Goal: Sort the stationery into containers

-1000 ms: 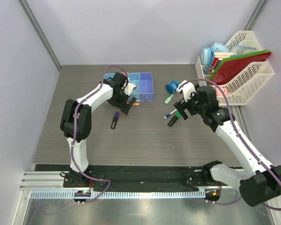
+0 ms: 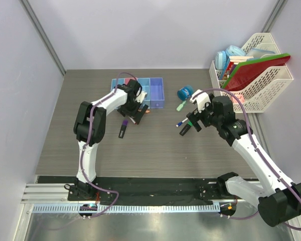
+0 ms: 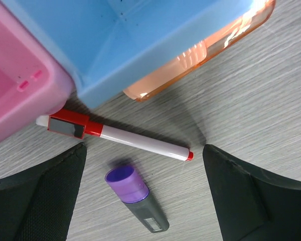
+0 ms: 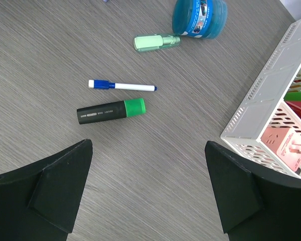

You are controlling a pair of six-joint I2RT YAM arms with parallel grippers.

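My left gripper is open over a red-capped white marker [image 3: 145, 142], which lies between and just beyond its fingertips, beside a purple-capped dark marker [image 3: 147, 210]. Above them are the pink [image 3: 20, 75] and blue [image 3: 130, 35] containers, with an orange object [image 3: 165, 73] beside the blue one. My right gripper is open above a green-capped black marker [image 4: 103, 113], a blue-capped white marker [image 4: 133, 87] and a green bottle-like item [image 4: 150, 43].
A blue jar [image 4: 200, 17] lies near the back of the table. A white basket [image 4: 256, 100] with books and cases stands at the right. The front and left of the table [image 2: 155, 155] are clear.
My left arm has shifted, its wrist moving slightly right and its gripper changing angle near the containers. The right arm and the objects look essentially unchanged.
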